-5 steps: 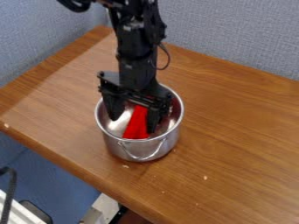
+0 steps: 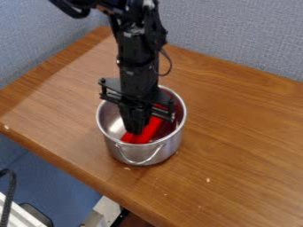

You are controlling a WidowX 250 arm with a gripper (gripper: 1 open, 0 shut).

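A metal pot [image 2: 142, 152] with a wire handle stands on the wooden table, left of centre. A red object [image 2: 144, 133] lies inside it, partly covered by the black gripper [image 2: 135, 119], which reaches down into the pot from above. The fingertips are at the red object; whether anything is between them is hidden.
The wooden table [image 2: 236, 133] is clear to the right and at the back left. Grey padded walls [image 2: 236, 35] stand behind. The table's front left edge drops to a blue area with dark cables at lower left.
The gripper's fingers have drawn together and shifted over the red object, covering more of it. The pot looks unmoved.
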